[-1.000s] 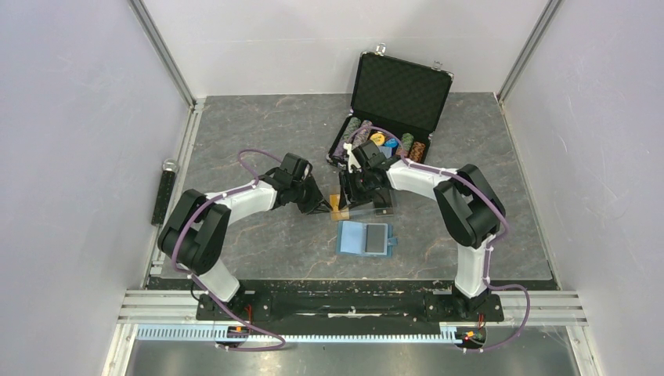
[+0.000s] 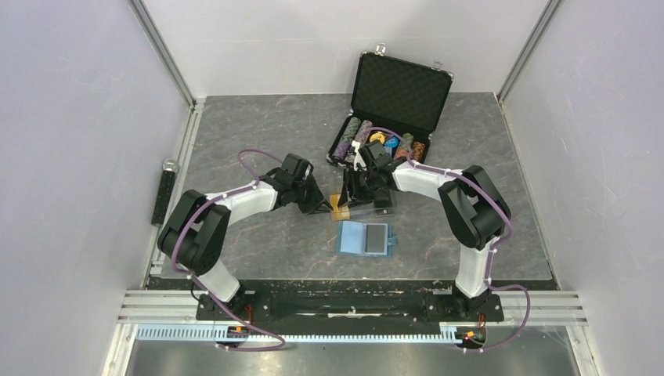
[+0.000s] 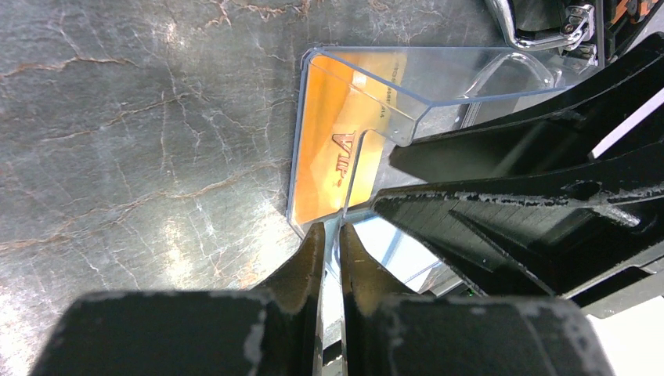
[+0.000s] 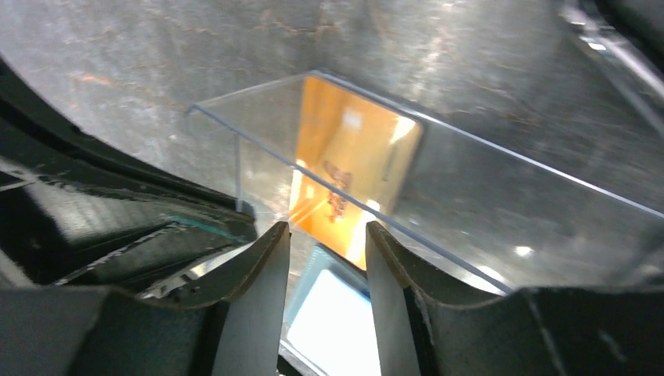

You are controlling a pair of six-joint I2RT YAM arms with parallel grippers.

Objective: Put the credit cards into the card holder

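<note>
An orange card (image 3: 337, 145) stands or lies inside a clear plastic box (image 3: 431, 78), at the box's left end. My left gripper is shut on the thin clear wall of this box. Over the box hangs my right gripper, part open, its fingertips apart with no card seen between them. In the top view, the right gripper's fingers hide part of the orange card (image 2: 340, 213). The light blue card holder (image 2: 351, 238) lies spread open just in front of the box, with a grey panel on its right half.
An open black case (image 2: 402, 90) with rolls of chips stands behind the right gripper. A microphone (image 2: 164, 193) lies by the left wall. The table (image 2: 258, 243) is clear to the left of the holder and to the far right.
My right gripper and arm have shifted slightly to the right in the top view. The left arm, the orange card and the card holder look unmoved.
</note>
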